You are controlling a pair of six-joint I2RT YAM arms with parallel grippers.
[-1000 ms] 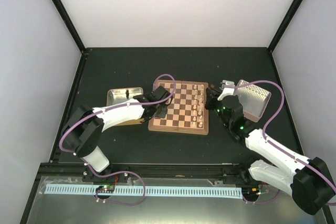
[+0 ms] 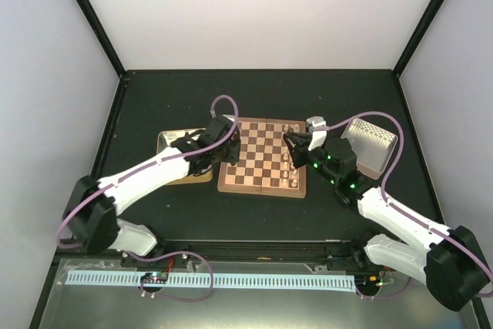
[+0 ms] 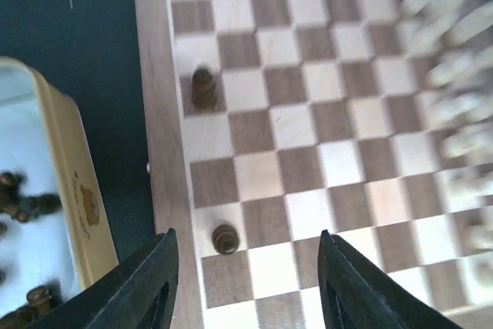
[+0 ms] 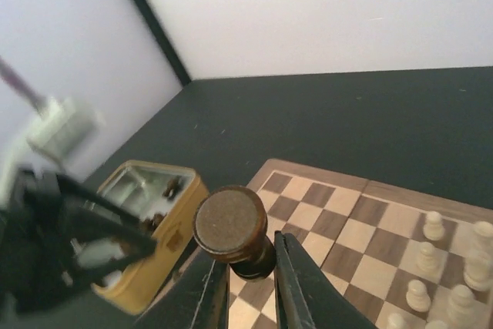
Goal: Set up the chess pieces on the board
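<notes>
The chessboard [image 2: 262,182] holds white pieces [image 4: 428,260] along its right side. Two brown pieces, both upright [image 3: 203,87], stand on its left side in the left wrist view. My left gripper hangs over the board's left part, fingers apart, nothing between them. My right gripper is over the board's right side, shut on a brown chess piece [image 4: 231,221] held up at its fingertips.
A tan box [image 3: 77,198] with dark pieces lies left of the board. A grey container [image 2: 368,148] sits to the right. The back of the dark table is clear.
My left arm has drawn back and up to the left. My right gripper has moved leftward over the board with the brown piece.
</notes>
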